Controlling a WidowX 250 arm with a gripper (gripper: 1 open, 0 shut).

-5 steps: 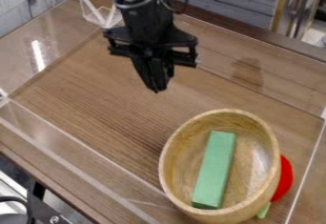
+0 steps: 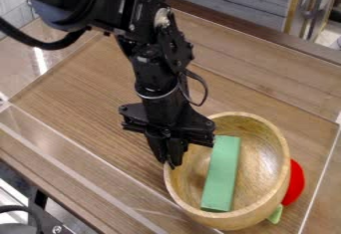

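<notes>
My black gripper is lowered to the left rim of a light wooden bowl, shut, with its fingertips at that rim; the rim passes behind or between them. Inside the bowl lies a long green block, upright along the bowl's length, apart from the gripper.
A red object with a green part sits just right of the bowl. The wooden table is clear to the left and behind. Its edges show at left and upper right, where a shelf stands.
My gripper has come down and forward from the back middle of the table to the bowl's left rim. The bowl and its contents look unmoved.
</notes>
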